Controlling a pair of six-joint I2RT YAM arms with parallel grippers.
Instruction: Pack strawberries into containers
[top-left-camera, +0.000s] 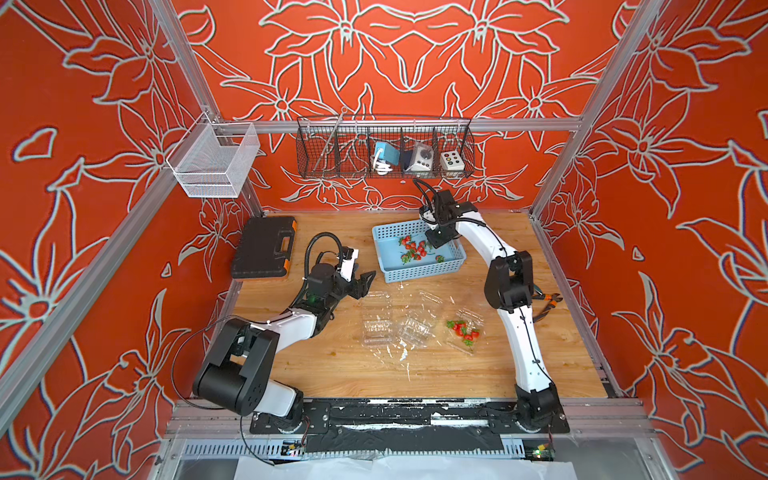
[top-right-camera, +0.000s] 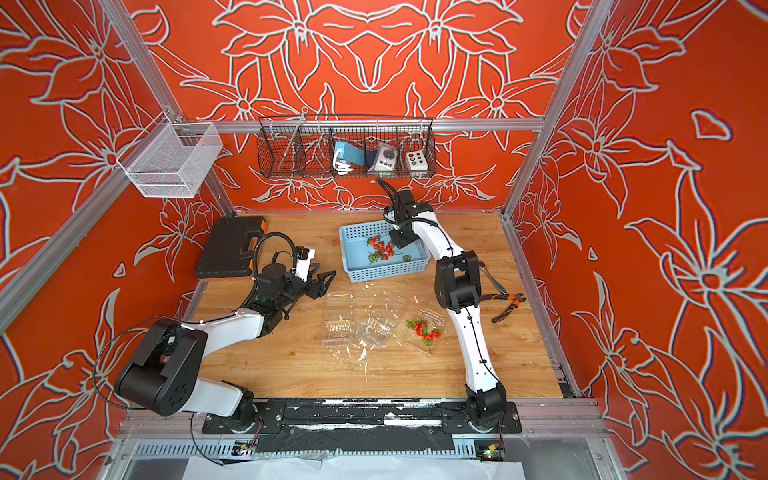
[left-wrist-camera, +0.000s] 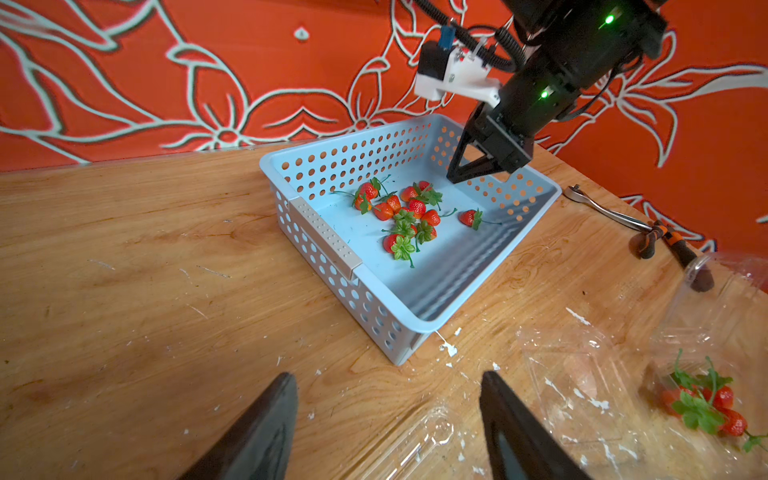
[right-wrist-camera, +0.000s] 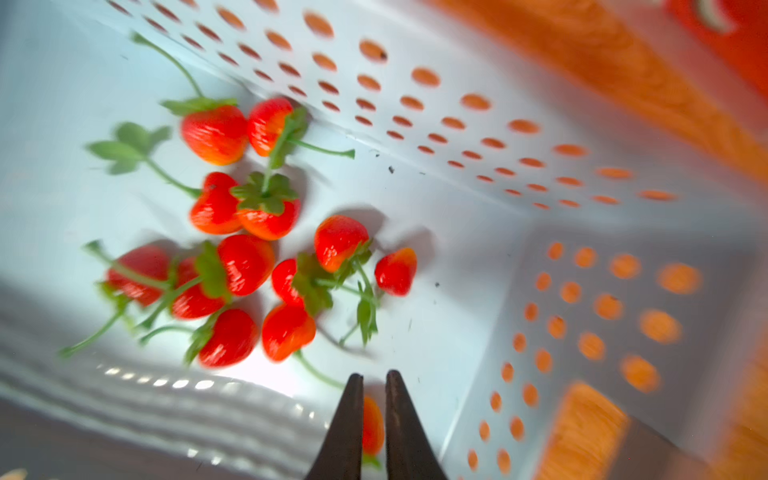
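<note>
Several red strawberries (right-wrist-camera: 244, 264) with green stems lie clustered in the light-blue basket (left-wrist-camera: 376, 304). One strawberry (left-wrist-camera: 468, 217) lies apart from them on the basket floor. Over the basket's right end is my right gripper, its fingertips close together with a narrow gap; the lone strawberry shows behind that gap, and no hold on it is visible. My left gripper stands open left of the clear containers, empty between its wide-spread fingers. On the table are clear plastic containers (top-left-camera: 377, 329), and one clear container (top-left-camera: 456, 342) at the right holds several strawberries.
Pliers (top-right-camera: 505, 302) lie right of the basket, partly beneath the right arm in the top left view. A black case (top-left-camera: 264, 246) sits at the back left. A wire rack (top-left-camera: 352, 148) hangs on the back wall. Bare table (left-wrist-camera: 144, 320) extends left of the basket.
</note>
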